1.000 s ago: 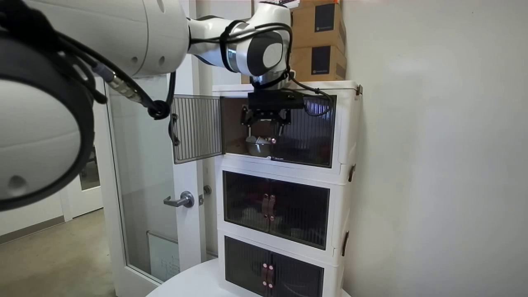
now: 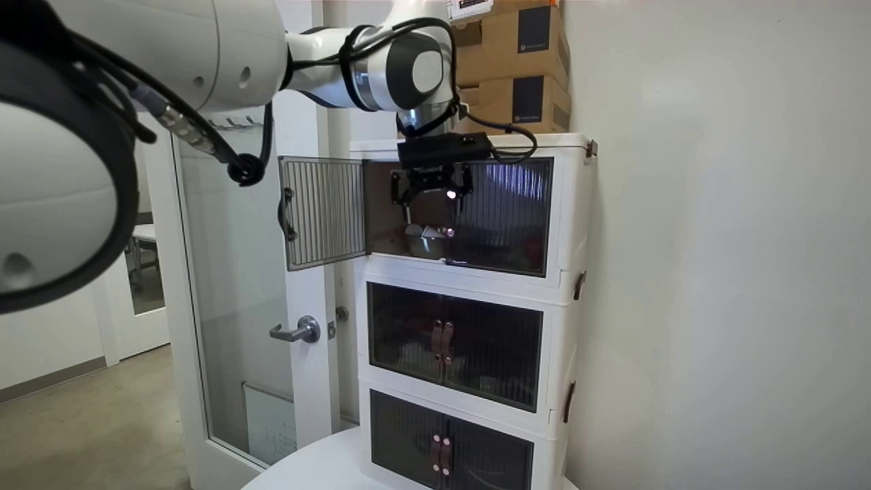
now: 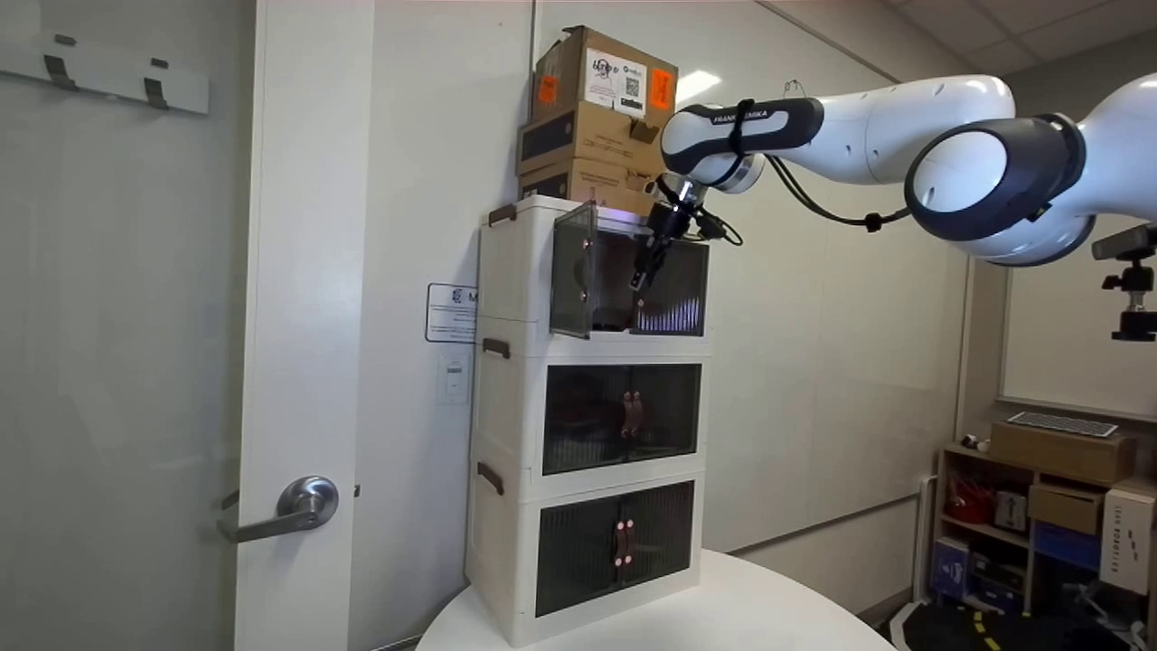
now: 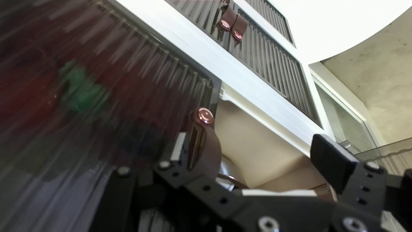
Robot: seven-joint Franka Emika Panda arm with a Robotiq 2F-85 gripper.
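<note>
My gripper (image 2: pixel 433 214) is open in front of the white cabinet's top compartment, fingers wide apart and pointing down. In the wrist view the brown strap handle (image 4: pixel 210 149) of the closed right door (image 4: pixel 116 89) appears between the fingers, close to the left finger (image 4: pixel 178 147); whether they touch I cannot tell. That door is dark and ribbed, with blurred red and green shapes behind it. The left door (image 2: pixel 324 214) is swung wide open. Inside the open half sits a bowl (image 2: pixel 426 246) with pale items in it, mostly hidden in the wrist view.
Two lower compartments have closed dark doors (image 2: pixel 453 344). Cardboard boxes (image 3: pixel 602 130) are stacked on the cabinet top. The cabinet stands on a round white table (image 3: pixel 748 613), beside a room door with a lever handle (image 2: pixel 298 331). Free space lies in front of the cabinet.
In exterior view 1 the arm and gripper have shifted slightly up and to the left. The cabinet doors and the bowl look unmoved.
</note>
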